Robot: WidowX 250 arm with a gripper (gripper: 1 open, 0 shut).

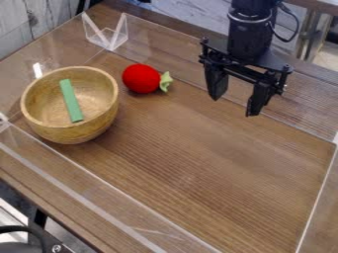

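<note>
My black gripper [240,81] hangs over the upper right of the wooden table, its two fingers spread apart with nothing visible between them. A red object with a green leafy tip [141,78] lies to its left. A round wooden bowl [93,123] at the left holds a green bar [71,103].
A clear plastic item [109,30] stands near the back left edge. The middle and front of the wooden table [199,178] are bare. A dark round part [20,237] shows at the bottom left corner.
</note>
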